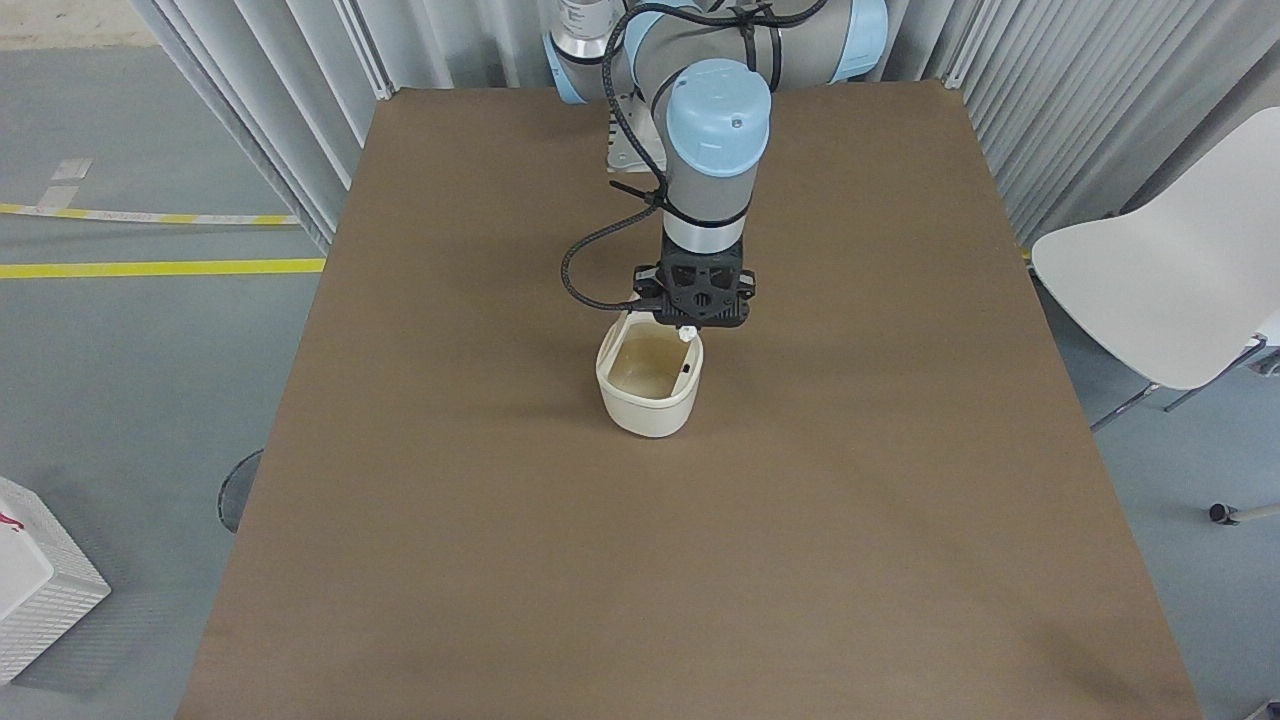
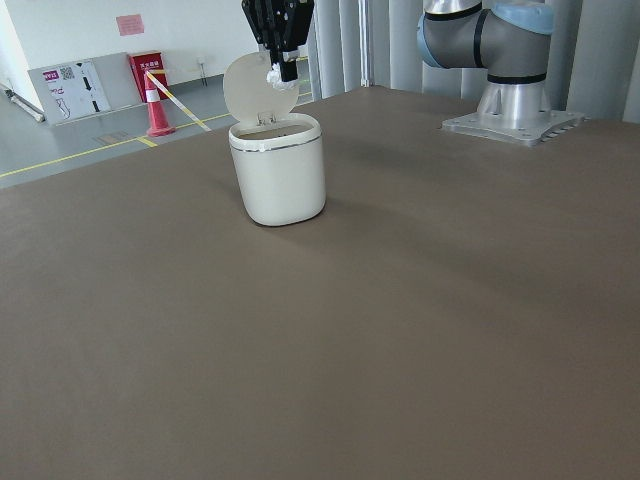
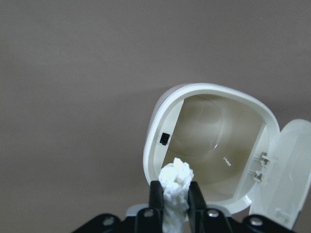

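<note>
A small cream bin [image 1: 648,412] [image 2: 280,185] stands upright on the table with its lid [image 3: 286,170] raised on the hinge side; its interior looks nearly empty, with a small white speck. My gripper is shut on a crumpled white tissue [image 3: 172,179] [image 2: 281,78] and hangs just above the bin's opening. In the camera front view the gripper's body hides part of the raised lid, and only the tissue's tip shows below it.
The brown table [image 1: 672,576] is otherwise clear. A robot base [image 2: 510,128] is mounted at the table's back. A white chair [image 1: 1164,252] stands beside the right edge, and curtains line the back.
</note>
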